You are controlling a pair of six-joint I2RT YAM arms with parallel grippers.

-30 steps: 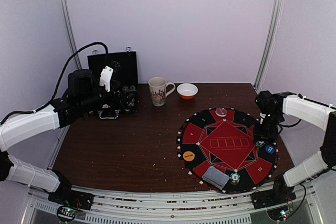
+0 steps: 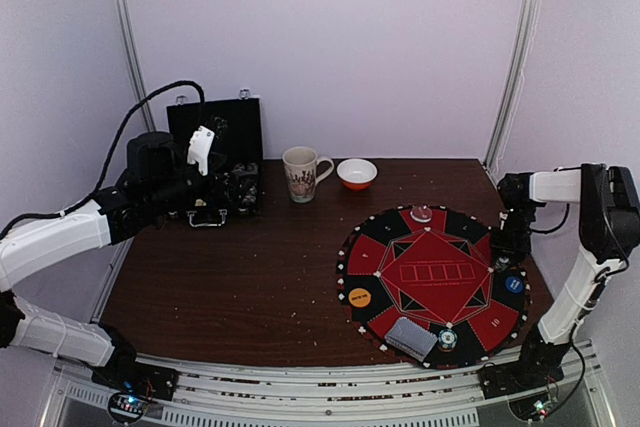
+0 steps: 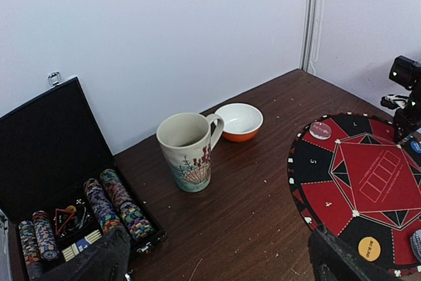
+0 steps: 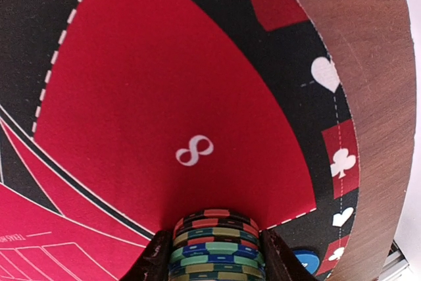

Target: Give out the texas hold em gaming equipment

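Observation:
A stack of coloured poker chips [image 4: 216,245] is pinched in my right gripper, low in the right wrist view. It hangs over the lower end of the mat's red number 8 section; whether it touches the mat cannot be told. The round red and black mat [image 2: 435,272] bears a blue disc [image 2: 514,285], a yellow blind disc [image 2: 359,297], a clear red disc [image 2: 421,214], a card deck [image 2: 411,338] and another chip stack [image 2: 447,339]. My left gripper is apart and empty. Left of it, the black case [image 3: 92,225] stands open with several chip rows.
A floral mug [image 2: 301,175] and a white and orange bowl [image 2: 357,173] stand at the back between case and mat. The front left and front middle of the brown table [image 2: 240,297] are bare. Side walls rise close to both arms.
My right gripper has moved with the chips toward the mat's right rim, from beside the blue disc's section to the number 8 section.

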